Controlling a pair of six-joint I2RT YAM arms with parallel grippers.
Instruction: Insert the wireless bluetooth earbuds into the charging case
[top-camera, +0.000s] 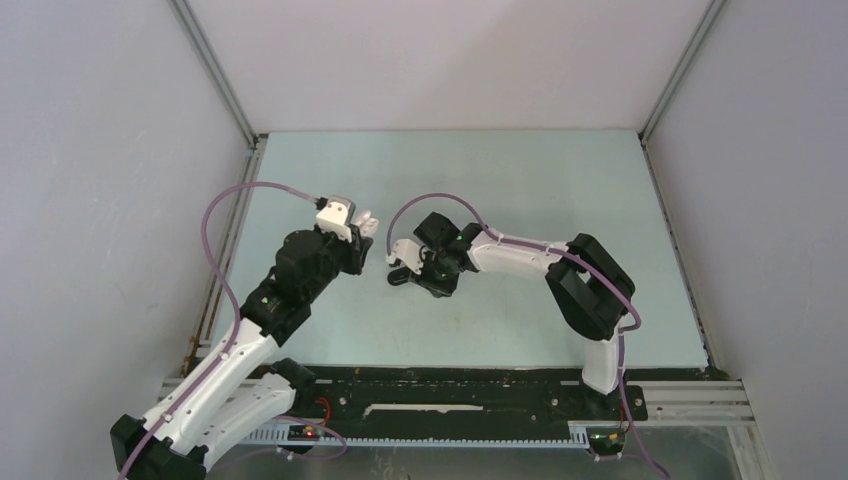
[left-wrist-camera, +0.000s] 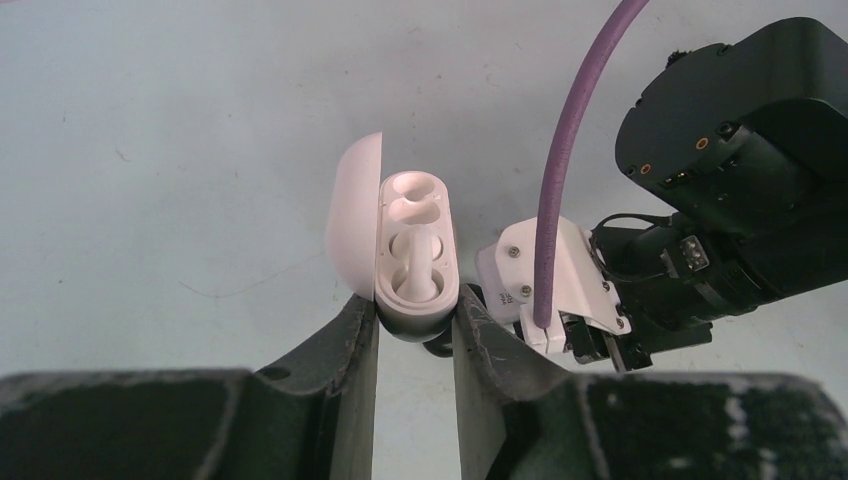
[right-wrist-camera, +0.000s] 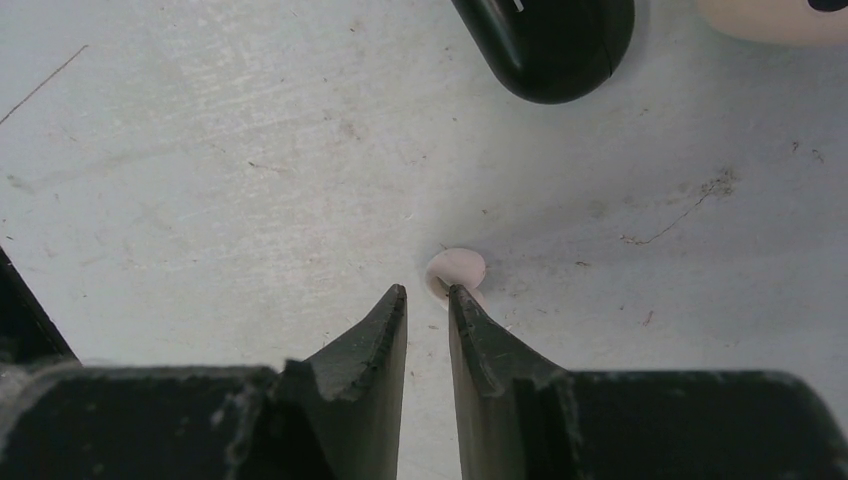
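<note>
My left gripper is shut on the white charging case (left-wrist-camera: 414, 250), held aloft with its lid standing open and a white earbud (left-wrist-camera: 420, 262) seated in it. In the right wrist view, a small white earbud (right-wrist-camera: 457, 268) lies on the table just beyond the fingertips of my right gripper, whose fingers are slightly apart with nothing visible firmly held between them. In the top view that gripper is low over the table's middle, right of the case.
A black rounded object (right-wrist-camera: 545, 50) lies near the earbud, with a pale object (right-wrist-camera: 770, 20) beside it at the edge of the right wrist view. The back and right of the table (top-camera: 540, 170) are clear.
</note>
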